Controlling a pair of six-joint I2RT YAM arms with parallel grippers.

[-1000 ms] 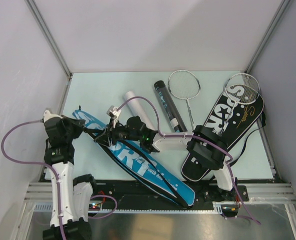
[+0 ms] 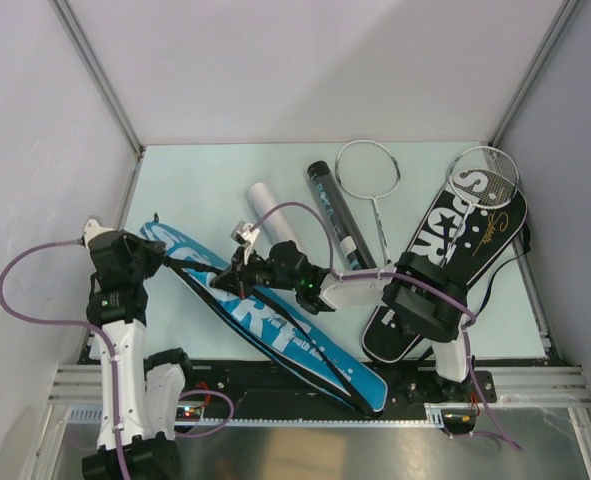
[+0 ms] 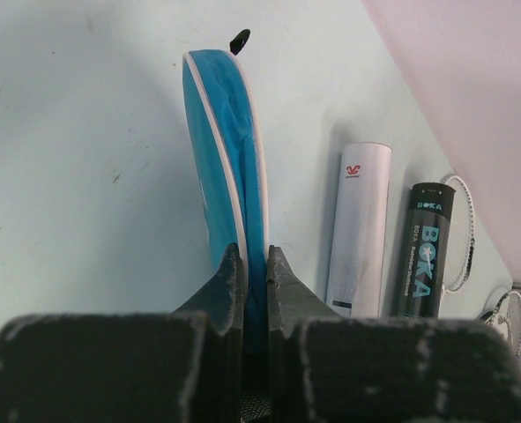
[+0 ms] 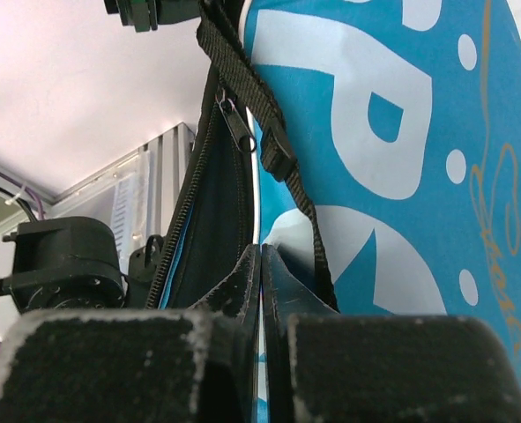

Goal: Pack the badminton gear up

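Observation:
A blue racket bag [image 2: 305, 355] with a black zipper and strap lies diagonally from the left down to the front centre. My left gripper is shut on its blue, white-piped end at the left. My right gripper is shut over the bag's middle, by the zipper edge and the black strap [image 4: 273, 150], with nothing seen held between its fingers. A white shuttlecock tube [image 3: 357, 225] and a black BOKA tube [image 3: 423, 247] lie beyond the bag. Two rackets [image 2: 368, 168] [image 2: 483, 177] are at the back right.
A black racket bag [image 2: 405, 300] lies on the right with one racket on it. The table [image 2: 195, 170] is clear at the back left. Walls stand close at the left, back and right; the blue bag overhangs the front edge.
My right gripper has moved slightly to the right and frontward along the blue bag and its fingers look closer together. My left gripper has hardly moved.

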